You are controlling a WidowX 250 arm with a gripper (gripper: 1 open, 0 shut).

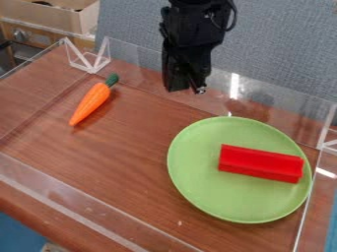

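My black gripper (184, 79) hangs at the top centre of the view, above the back part of the wooden table, shut with nothing visible between its fingers. An orange carrot (93, 100) with a green top lies on the table to the left. A green plate (211, 192) at the right holds a red block-like bar (259, 163).
A clear low barrier with white brackets (87, 59) runs along the table's edges. A cardboard box (46, 15) is at the back left. The wood (118, 162) between carrot and plate is clear.
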